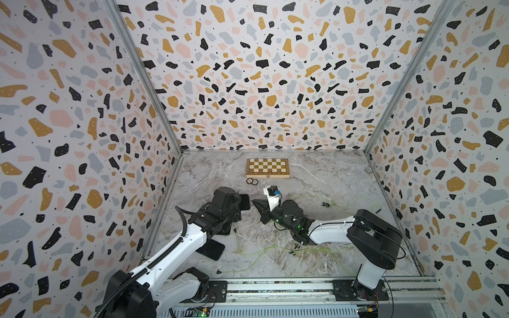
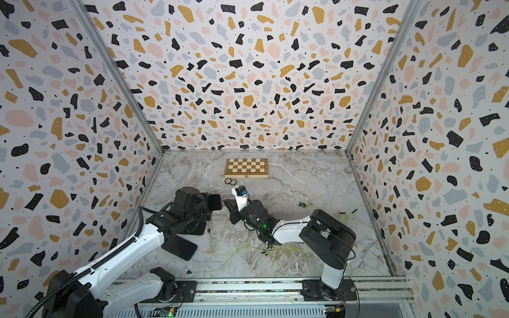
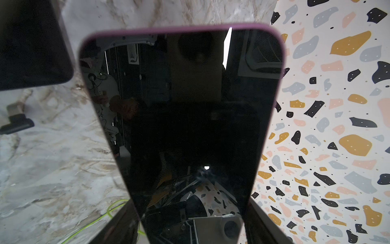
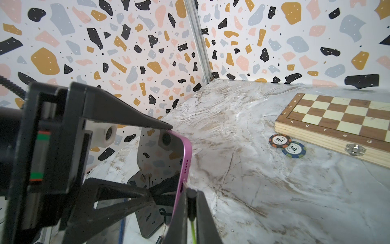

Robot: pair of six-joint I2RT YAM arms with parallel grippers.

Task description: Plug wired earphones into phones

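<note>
A phone with a pink edge point(image 3: 182, 122) is held up off the table, gripped along its sides by my left gripper. In the right wrist view its pink bottom edge point(image 4: 185, 162) faces my right gripper. That gripper is shut on a dark earphone plug point(image 4: 191, 203), from which a green-yellow cable point(image 4: 193, 231) hangs down. The plug's thin tip appears close to the phone's edge near its lower end; whether it touches or enters a port cannot be told. From above, the held phone point(image 2: 214, 202) is just left of the right gripper.
Other dark phones lie on the table, one at the front left point(image 1: 212, 249) and another under the left arm point(image 2: 197, 228). Green cables point(image 1: 265, 249) spread across the front. A chessboard point(image 1: 267, 167) and two poker chips point(image 4: 287, 145) sit toward the back; free table surrounds them.
</note>
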